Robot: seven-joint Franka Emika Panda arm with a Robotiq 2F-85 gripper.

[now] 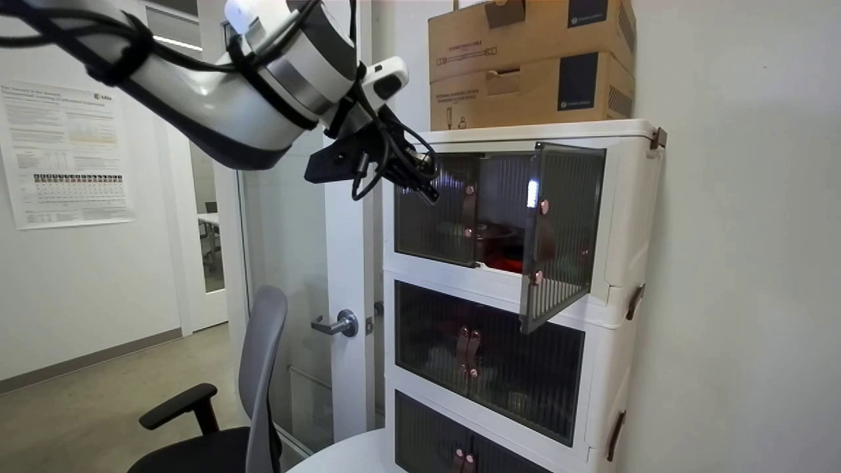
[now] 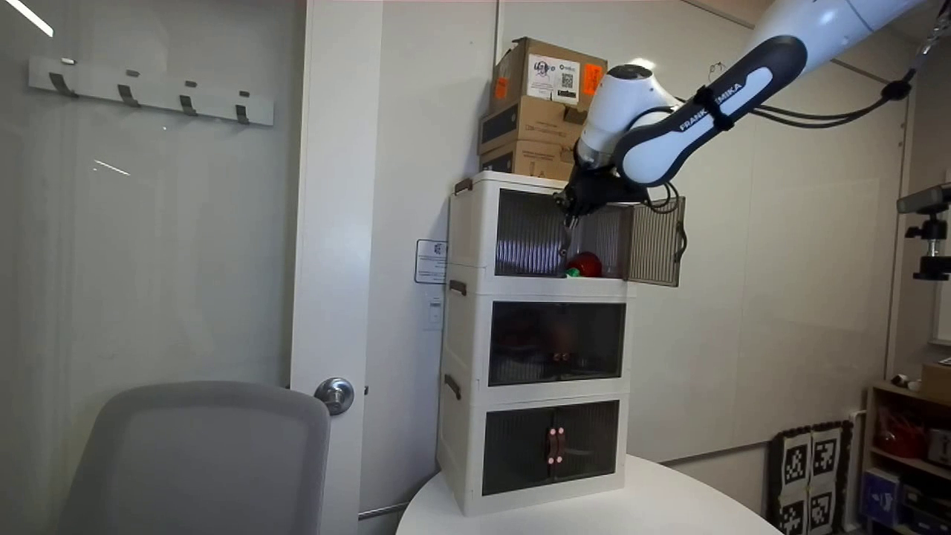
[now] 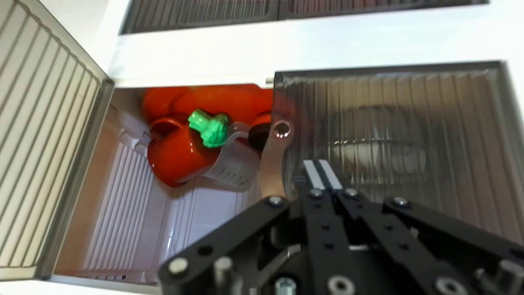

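In the wrist view my gripper is shut, and nothing shows between its fingers. It points at the closed ribbed door (image 3: 442, 147) of the top cabinet compartment, beside that door's strap handle (image 3: 273, 164); whether it touches the door I cannot tell. From outside, the gripper (image 1: 434, 196) slants downward before the same door. The other top door (image 1: 564, 236) stands swung outward. Through the opening show red cookware (image 3: 179, 150), a green broccoli-like piece (image 3: 211, 128) and a clear measuring cup (image 3: 233, 164). Behind the closed door, a pale round shape (image 3: 383, 142) is blurred by the ribs.
Two lower compartments, the middle (image 2: 557, 343) and the bottom (image 2: 550, 446), have closed doors. Cardboard boxes (image 1: 528, 79) are stacked on the cabinet. A grey chair (image 1: 264, 362) and a glass door (image 1: 292, 276) stand to its left in exterior view 1.
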